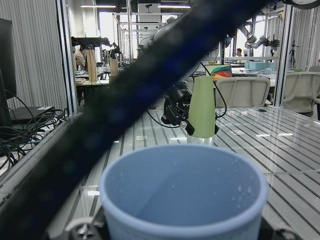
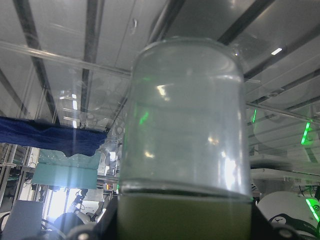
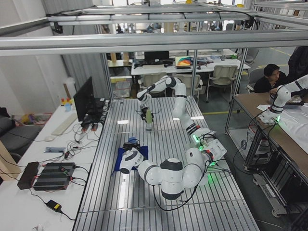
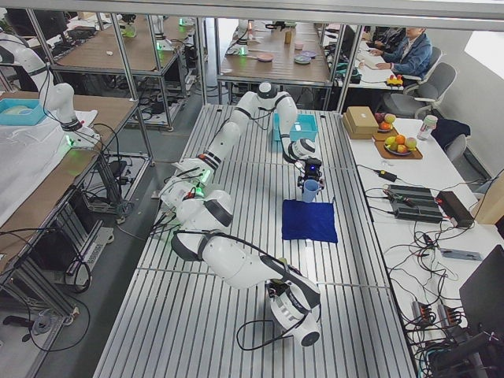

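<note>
A blue cup (image 4: 310, 190) (image 1: 182, 190) is in my left gripper (image 4: 309, 178), over or at the blue cloth (image 4: 309, 223); in the left wrist view it fills the lower middle, with droplets inside. My right gripper (image 3: 146, 115) has a bottle with a clear body (image 2: 185, 115) and a green section (image 1: 202, 105) between its fingers, upright near the far end of the slatted table in the camera left view. Whether the bottle touches the table is unclear.
A light blue bin (image 4: 307, 124) stands on the slatted table (image 4: 205, 315) behind the left arm in the camera right view. A side desk (image 3: 57, 202) holds a monitor, cables and electronic boxes. The table's middle between the grippers is largely clear.
</note>
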